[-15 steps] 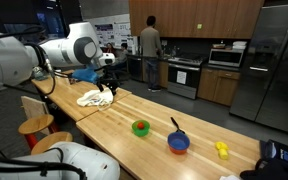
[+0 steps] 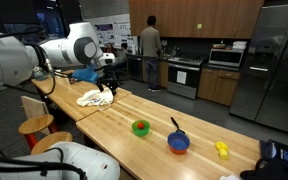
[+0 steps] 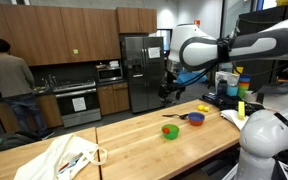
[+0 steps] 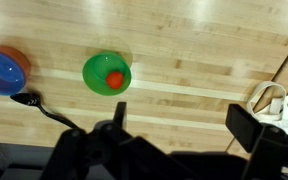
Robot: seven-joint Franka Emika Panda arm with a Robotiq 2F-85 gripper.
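My gripper hangs high above the wooden table, its two dark fingers spread wide and nothing visible between them. In exterior view 1 it is also seen, dark and small, as the gripper (image 2: 108, 83) at the arm's end. A green bowl (image 4: 93, 73) with a small red object (image 4: 115, 79) inside lies below, nearer the left finger in the wrist view. Left of it are a blue bowl (image 4: 0, 73) with an orange-red outside and a black spoon-like utensil (image 4: 30, 100). A white cloth (image 4: 287, 104) lies rumpled at the right, partly behind the right finger.
Yellow items (image 2: 222, 149) lie farther along the table, past the blue bowl. A dark object (image 2: 279, 158) sits at the table's right end. Wooden stools (image 2: 36, 124) stand beside the table. A person (image 2: 151, 45) is at the back counter. Between bowl and cloth the tabletop is bare.
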